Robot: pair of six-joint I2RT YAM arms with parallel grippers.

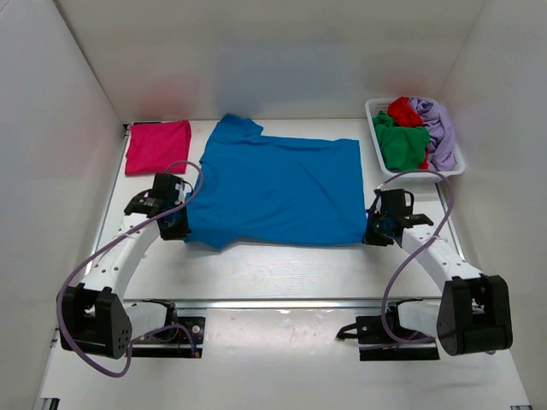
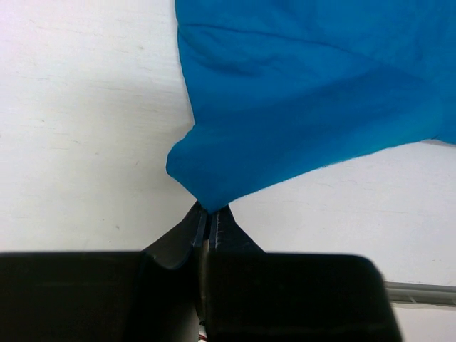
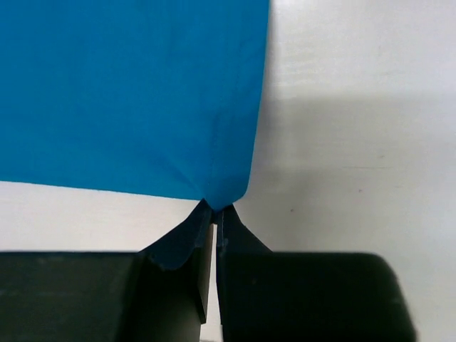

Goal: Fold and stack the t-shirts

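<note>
A blue t-shirt [image 1: 282, 188] lies spread across the middle of the table, one sleeve pointing to the back left. Its near left corner, the sleeve [image 2: 228, 164], is pinched in my left gripper, which is shut on it. At the near right corner my right gripper is shut with the tip of the blue cloth [image 3: 226, 182] between its fingertips. A folded pink t-shirt [image 1: 158, 148] rests flat at the back left.
The white basket [image 1: 459, 160] at the back right holds a green cloth [image 1: 400, 143], a red cloth [image 1: 404, 112] and a lavender cloth [image 1: 438, 128]. In front of the blue shirt, the table [image 1: 282, 273] is bare up to its metal edge.
</note>
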